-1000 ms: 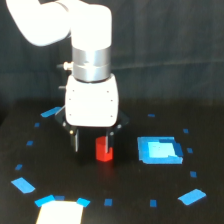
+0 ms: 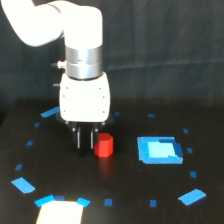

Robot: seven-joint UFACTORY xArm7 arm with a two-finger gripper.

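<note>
A small red block point(image 2: 104, 146) stands on the dark table near the middle of the camera view. Just left of it and a little above hangs my white gripper point(image 2: 87, 138), pointing down. Its dark fingers point(image 2: 79, 138) are hard to make out against the black table; the nearer one to the block overlaps or touches its left edge. Whether the fingers stand apart or are shut does not show clearly. Nothing can be clearly seen between them.
To the right lies a blue square tray point(image 2: 146, 160) with a pale centre point(image 2: 160, 150). Flat blue tape pieces point(image 2: 23, 185) mark the table on several sides. A pale object point(image 2: 60, 212) sits at the bottom edge. Between block and tray the table is clear.
My gripper has shifted left and looks smaller, with its fingers closer together in view. Earlier they straddled the block; now the block shows at their right side, in nearly the same place.
</note>
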